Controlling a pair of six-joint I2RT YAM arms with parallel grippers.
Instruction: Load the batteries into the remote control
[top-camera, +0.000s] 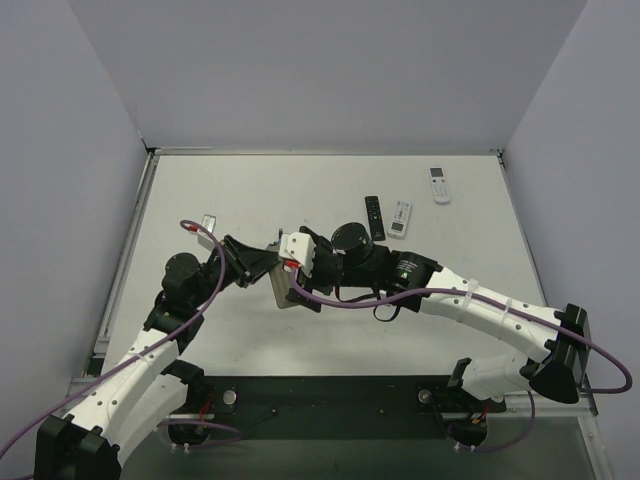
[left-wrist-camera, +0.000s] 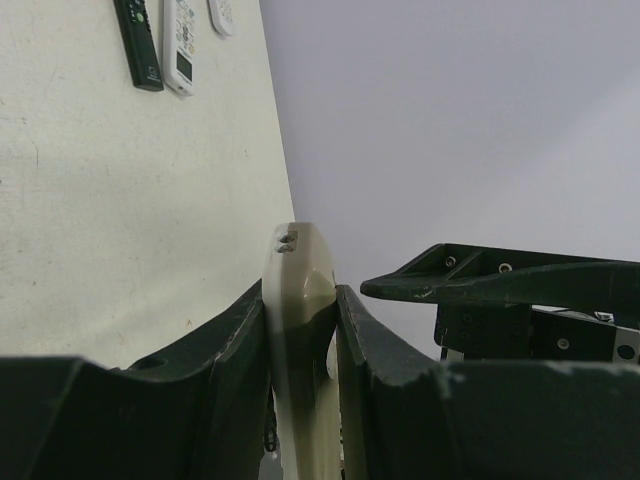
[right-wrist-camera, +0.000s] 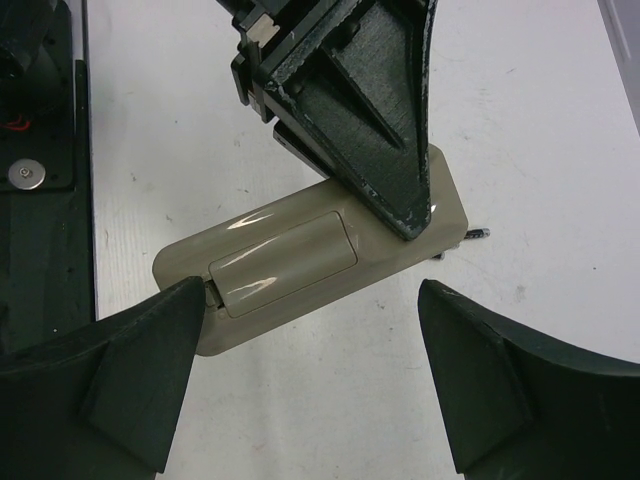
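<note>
A beige remote control (right-wrist-camera: 390, 235) is held in the air near the table's middle, its back with the battery cover (right-wrist-camera: 283, 262) facing the right wrist camera. My left gripper is shut on one end of it. My right gripper stands part open, its two fingers apart just beside the remote's lower side, with nothing seen between them. In the top view both grippers (top-camera: 262, 258) crowd together and hide much of the remote. Whether batteries are inside cannot be seen.
A black remote (top-camera: 374, 217) and two white remotes (top-camera: 400, 219) lie at the table's back right. The back and middle of the table (top-camera: 260, 185) are mostly clear.
</note>
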